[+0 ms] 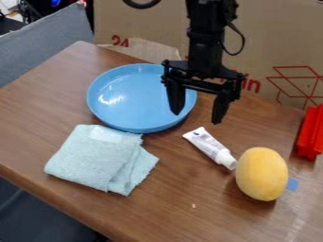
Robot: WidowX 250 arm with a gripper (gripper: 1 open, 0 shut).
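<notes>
My black gripper (197, 104) hangs open over the table at the right edge of the blue plate (116, 104), its two fingers pointing down with nothing seen between them. A white tube (209, 146) lies on the table below and in front of the gripper. A yellow oval object (262, 174) sits at the right front. A folded pale cloth (98, 161) lies at the left front, in front of the plate.
A red object (311, 132) is at the right edge. A cardboard panel (282, 43) stands behind the table (177, 208). A grey surface lies beyond the table's left edge. The front middle of the table is clear.
</notes>
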